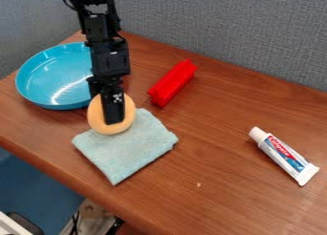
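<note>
My black gripper (111, 102) reaches down over an orange-tan round object (117, 122) that rests at the top left corner of a folded light-blue cloth (134, 153). The fingertips are at or inside the round object, and whether they are shut on it I cannot tell. A blue plate (40, 77) lies just left of the arm, partly behind it.
A red bar (171, 82) lies to the right of the arm, and a toothpaste tube (284, 157) lies at the right. The middle and front right of the wooden table (230, 201) are clear. The table's edge runs along the lower left.
</note>
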